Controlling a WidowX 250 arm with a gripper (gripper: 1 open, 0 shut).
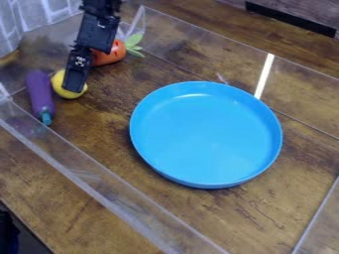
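My black gripper (77,69) reaches down from the top left over a yellow object (70,88), its fingertips close above it or around its top; touching cannot be told. The gripper looks open. A purple eggplant-like toy (40,95) with a teal end lies left of the yellow one. An orange carrot-like toy (114,54) with green leaves lies behind the gripper, partly hidden by it.
A large empty blue plate (205,134) fills the middle right of the wooden surface (199,218). Clear plastic walls edge the left and front. Bare wood lies above and below the plate.
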